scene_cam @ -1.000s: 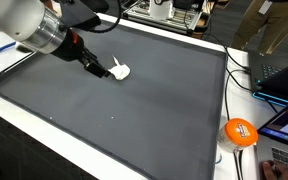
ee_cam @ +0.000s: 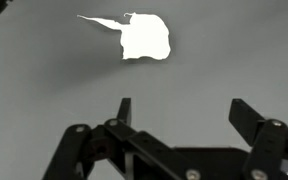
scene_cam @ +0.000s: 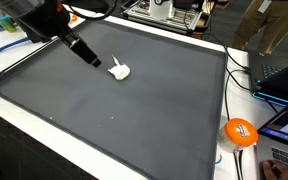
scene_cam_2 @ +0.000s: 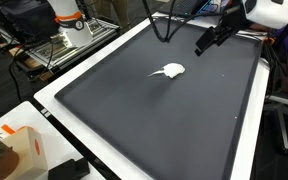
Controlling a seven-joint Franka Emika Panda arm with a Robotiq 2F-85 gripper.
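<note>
A small white crumpled piece, perhaps cloth or paper, with a thin pointed tail (ee_cam: 102,22), lies on the grey table. This white piece (scene_cam: 120,72) is right of my gripper (scene_cam: 92,61) in exterior view 1. Exterior view 2 has the white piece (scene_cam_2: 173,70) left of the gripper (scene_cam_2: 202,47). From the wrist, the white piece (ee_cam: 147,38) appears near the top edge, ahead of my widely parted fingers (ee_cam: 123,112). My gripper is open above bare table, apart from the piece, with nothing between its fingertips.
Most of the grey tabletop (scene_cam: 154,120) is bare. An orange-lidded jar (scene_cam: 238,134) stands off its right side, close to a laptop (scene_cam: 284,125). Cables hang beside the arm at the table's far side.
The gripper has moved up and left in exterior view 1, away from the white piece. That piece stays in the same place on the table.
</note>
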